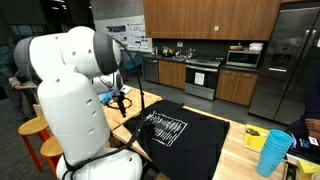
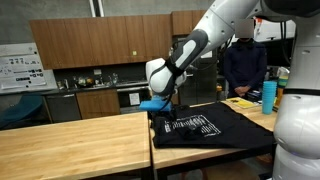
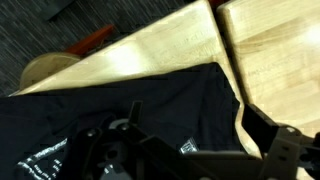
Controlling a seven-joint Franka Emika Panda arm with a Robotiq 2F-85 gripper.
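A black cloth (image 1: 185, 135) with white lettering lies spread over the wooden table. Its folds and one near edge show in exterior view 2. In the wrist view, a corner of the cloth (image 3: 215, 85) lies below my gripper, beside bare wood. The fingers stand wide apart, with nothing held between them. From exterior view 1, my gripper (image 1: 122, 104) appears small at the left end of the cloth, above the table. How high it hangs above the cloth, I cannot tell.
Blue cups (image 1: 274, 152) and a yellow item (image 1: 256, 138) stand at the table's right end. Stools (image 1: 32, 126) line its left side. Bare tabletop (image 2: 75, 145) stretches away on the left in exterior view 2. Someone in dark clothing (image 2: 247, 65) stands behind the table.
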